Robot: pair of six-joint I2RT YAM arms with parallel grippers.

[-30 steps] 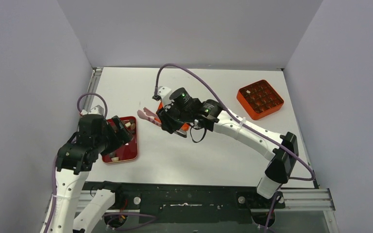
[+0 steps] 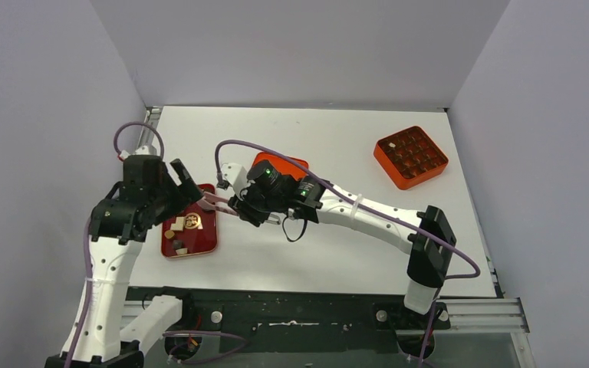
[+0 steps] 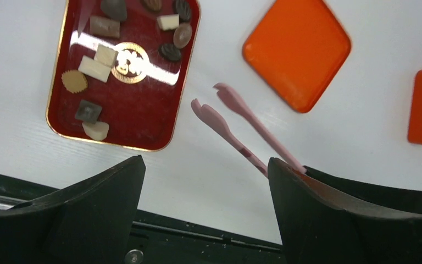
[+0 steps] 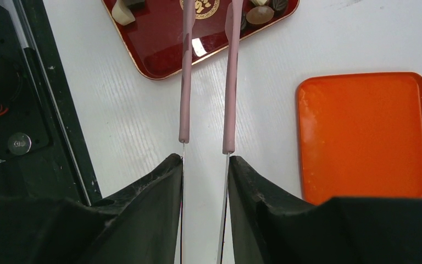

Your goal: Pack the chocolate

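Observation:
A red tray (image 2: 199,247) (image 3: 143,121) (image 4: 159,60) at the left holds several chocolates, pale, brown and dark, around a gold emblem. My left gripper (image 2: 188,188) is above the tray; in its wrist view only the dark finger bodies show, apart, and no held thing is visible. My right gripper (image 2: 211,199) reaches from the right over the tray's right side, holding pink-tipped tongs, their two long arms apart with nothing seen gripped between them; their tips run out of the top of the right wrist view.
An orange empty tray (image 3: 296,55) (image 4: 365,137) lies right of the red one, partly under the right arm in the top view. An orange compartment box (image 2: 410,157) stands at the back right, mostly empty-looking. The front middle of the table is clear.
My right gripper has moved left and toward the front, coming over the red tray. My left gripper has shifted toward the back, away from the near edge.

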